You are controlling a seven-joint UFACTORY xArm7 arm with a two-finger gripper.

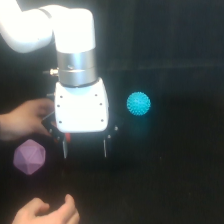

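Note:
My gripper (85,151) hangs below the white arm head, left of the middle of the view. Its two thin fingers stand wide apart, and only dark surface shows between their tips. At the left, a hand (22,121) reaches in with its fingertips beside the white head, partly hidden by it. A small red-orange patch (67,137) shows just under the head's lower edge, near the left finger; most of that thing is hidden. To the lower left lies a purple faceted ball (29,157). A spiky turquoise ball (138,103) sits to the right of the head, apart from it.
A second hand (49,213) lies at the bottom left edge, below the purple ball. The dark surface (165,165) is clear to the right and lower right.

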